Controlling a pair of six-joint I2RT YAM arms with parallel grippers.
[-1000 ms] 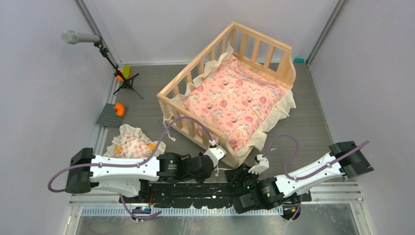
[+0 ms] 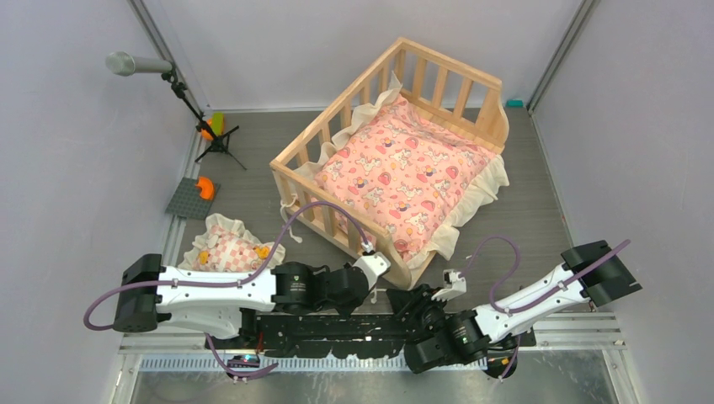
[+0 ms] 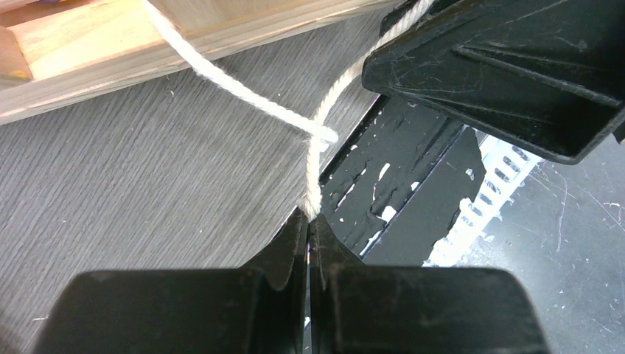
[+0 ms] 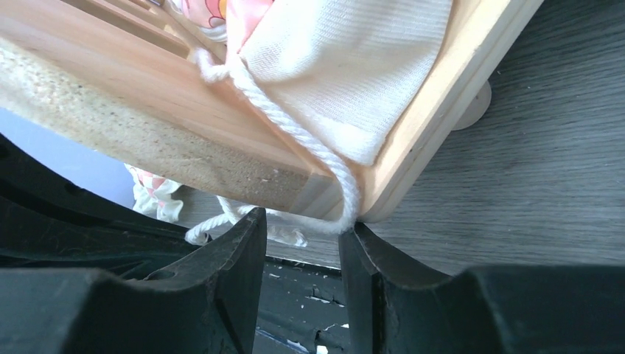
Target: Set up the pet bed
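Observation:
The wooden pet bed [image 2: 303,147] holds a pink unicorn mattress [image 2: 404,177] with a cream frill. At its near corner a white cord [image 3: 243,92] hangs from the frame. My left gripper is shut on the cord's strand, which runs up from its fingertips past the other gripper. My right gripper stands open just below the bed's corner, the cord [image 4: 295,125] passing across at its fingertips. In the top view both grippers are partly hidden by their arms.
A small frilled pillow [image 2: 227,252] lies left of the bed. A microphone stand [image 2: 217,143] and a grey plate with an orange piece [image 2: 194,198] are at the left. Floor [image 2: 535,202] is clear right of the bed.
The right arm has shifted slightly near the bed's corner. The left arm and the bed look unchanged.

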